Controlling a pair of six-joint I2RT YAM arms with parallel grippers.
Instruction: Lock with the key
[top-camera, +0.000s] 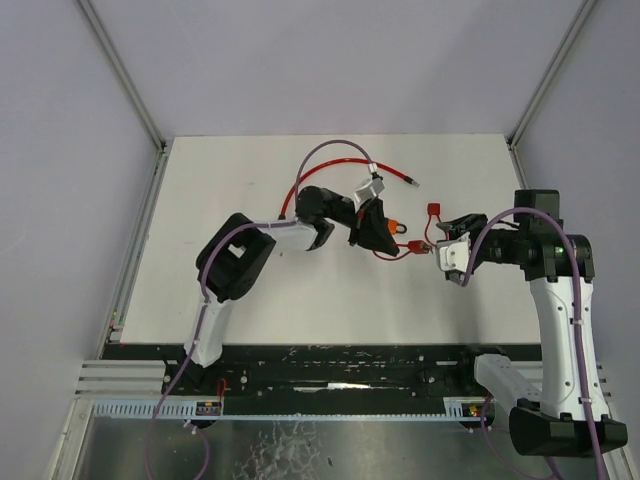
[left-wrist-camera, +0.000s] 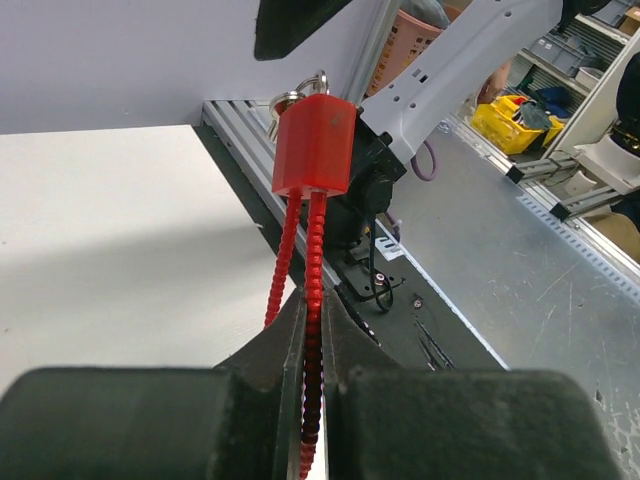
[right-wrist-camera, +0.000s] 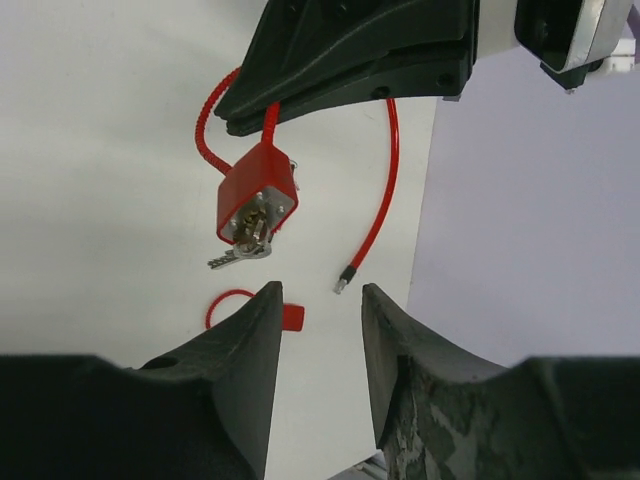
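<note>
A red padlock (right-wrist-camera: 258, 190) with keys (right-wrist-camera: 252, 241) on its end hangs by its red beaded cable (left-wrist-camera: 313, 260) from my left gripper, which is shut on that cable. The padlock (top-camera: 419, 247) sits between the two grippers in the top view. My right gripper stands part open just beside the padlock and keys, with nothing seen between its fingers. In the left wrist view the keys (left-wrist-camera: 284, 112) show at the padlock's far end.
A second red padlock (top-camera: 433, 209) lies behind on the white board (top-camera: 220, 280). A long red cable (top-camera: 330, 163) with a metal end curves across the back. An orange item (top-camera: 396, 227) lies by my left gripper. The front left of the board is clear.
</note>
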